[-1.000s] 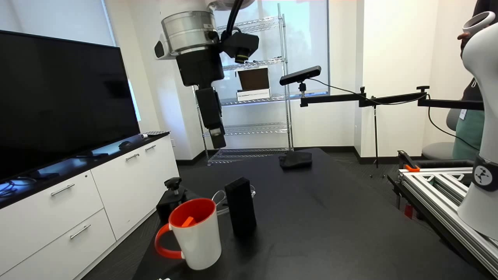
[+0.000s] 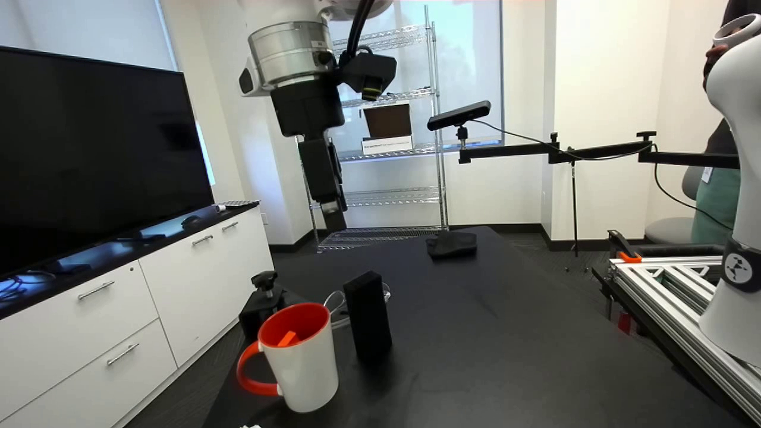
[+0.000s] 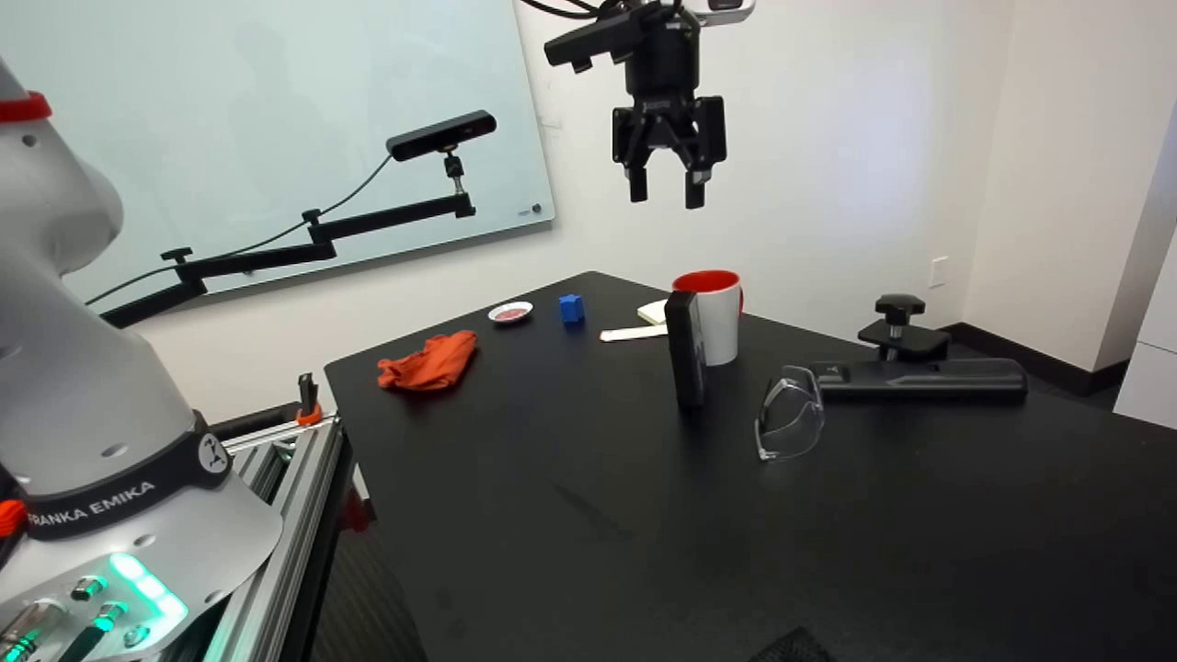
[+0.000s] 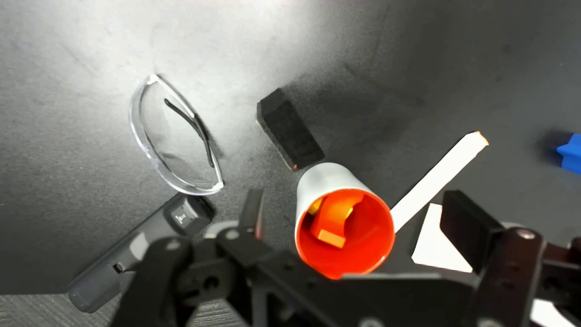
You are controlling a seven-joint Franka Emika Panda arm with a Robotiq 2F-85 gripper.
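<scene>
High over the dark table, my gripper (image 3: 668,199) is open, with only air between its two spread fingers. Below it stands a white mug (image 3: 722,325) with a red inside and red handle, upright on the table. Looking down from the wrist, I see an orange piece (image 4: 333,220) and some yellow inside the mug (image 4: 322,177). A black upright block (image 2: 368,317) stands close beside the mug. Clear safety glasses (image 4: 142,131) lie a short way off from the block.
A blue piece (image 3: 570,309), a small white dish (image 3: 509,313), a white strip (image 4: 435,177) and an orange cloth (image 3: 430,362) lie around the table. A black clamp mount (image 3: 905,331) sits at the edge behind the glasses. Much of the table's near side in exterior view 2 is bare.
The gripper has shifted very slightly, a touch lower and to the right in exterior view 1. The mug and block have stayed put.
</scene>
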